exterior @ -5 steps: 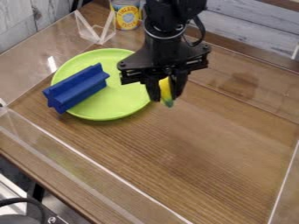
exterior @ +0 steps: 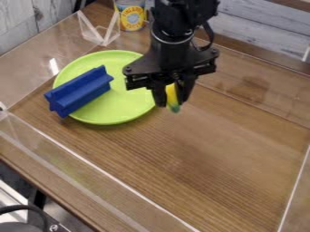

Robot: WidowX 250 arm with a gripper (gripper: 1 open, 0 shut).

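Observation:
The black gripper (exterior: 169, 86) hangs over the right edge of the green plate (exterior: 111, 105), shut on a yellow object with a green end (exterior: 176, 101), partly hidden behind the fingers. A blue block (exterior: 78, 91) rests on the left part of the plate.
A can (exterior: 132, 16) stands at the back of the wooden tray, near a clear, folded plastic piece. The bare wooden floor (exterior: 206, 168) is clear to the right and front. Clear walls edge the tray, and a cable lies at the lower left.

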